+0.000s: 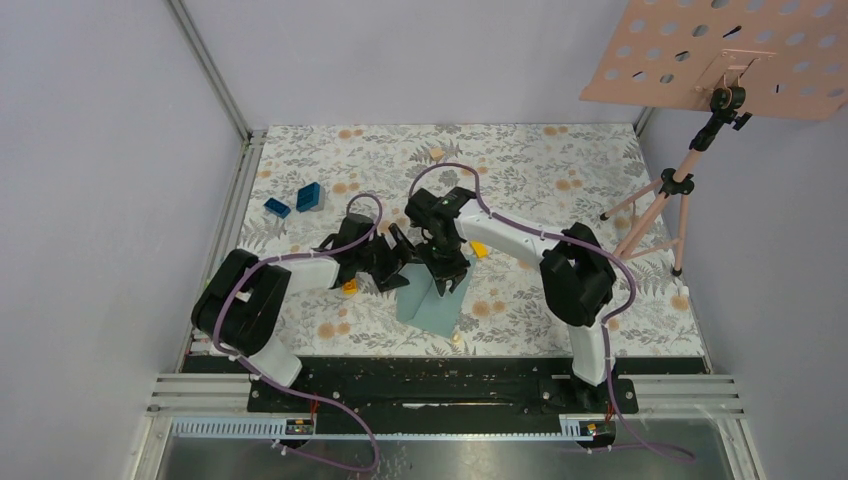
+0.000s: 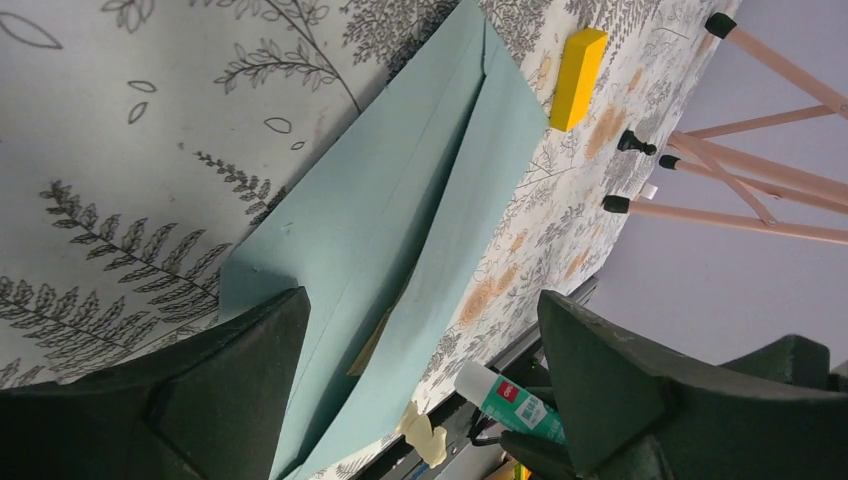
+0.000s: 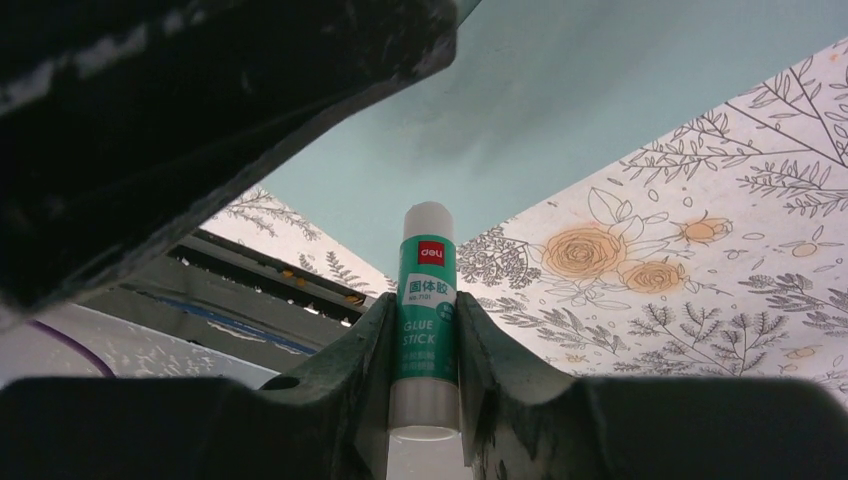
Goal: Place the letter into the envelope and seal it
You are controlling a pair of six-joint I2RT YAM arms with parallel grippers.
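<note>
The pale blue-green envelope (image 1: 430, 312) lies on the patterned table between my arms. In the left wrist view its flap stands slightly apart from the envelope body (image 2: 350, 235), and a tan strip (image 2: 370, 345) shows in the slit; whether it is the letter I cannot tell. My left gripper is open over one end of the envelope, with nothing clamped between its fingers. Held upright in my right gripper is a green glue stick (image 3: 428, 280), its white end over the envelope's edge. In the top view, both grippers crowd the envelope's upper end.
A yellow block (image 2: 579, 80) lies just past the envelope, and an orange block (image 1: 350, 286) is beside my left arm. Blue boxes (image 1: 311, 197) sit at the back left. A pink tripod (image 1: 650, 215) stands on the right. The table's back right is clear.
</note>
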